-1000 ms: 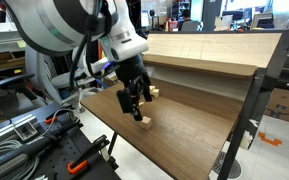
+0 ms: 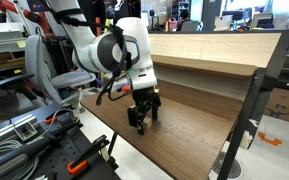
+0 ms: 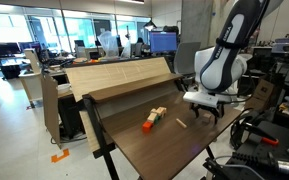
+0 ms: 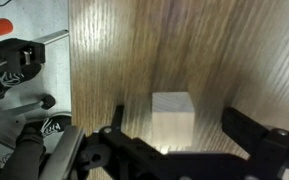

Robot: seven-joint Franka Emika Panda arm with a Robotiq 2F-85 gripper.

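A small pale wooden block (image 4: 172,122) lies on the brown table, low in the middle of the wrist view. My gripper is open over it, with one dark finger to either side and a gap between each finger and the block. In exterior view 1 the gripper (image 2: 144,120) is low at the table, pointing down, and its fingers hide most of the block. Exterior view 2 has the white arm (image 3: 214,70) reaching down at the table's right side; the block under it is not clear there.
In exterior view 2 a stick-like wooden piece (image 3: 181,123) lies on the table, near an orange-red piece (image 3: 147,126) and pale blocks (image 3: 160,111). A raised wooden shelf (image 2: 204,58) runs along the table's back. The table's right part (image 2: 189,140) is otherwise bare.
The arm has come down towards the table, and the gripper has lowered around the block, which showed clear beneath it a second ago. Its fingers remain open.
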